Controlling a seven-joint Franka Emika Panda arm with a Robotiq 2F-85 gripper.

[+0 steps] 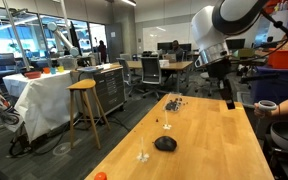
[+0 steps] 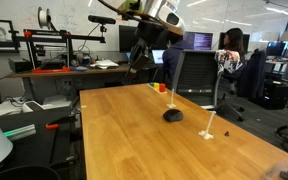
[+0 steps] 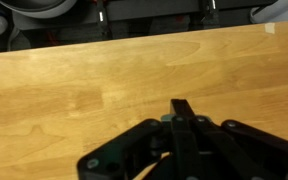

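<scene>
My gripper hangs over the right side of the wooden table, pointing downward. In the wrist view its black fingers are shut, and nothing shows between them; only bare wood lies beyond. A rounded black object rests on the table, well to the left of the gripper. It also appears in exterior view 2 as a dark lump. Two thin white upright sticks on small bases stand near it, a nearer one and a farther one.
A small red round thing sits at the table's near left edge. Several small dark items cluster at the far end. A chair stands close behind the table. The wood around and under the gripper is clear.
</scene>
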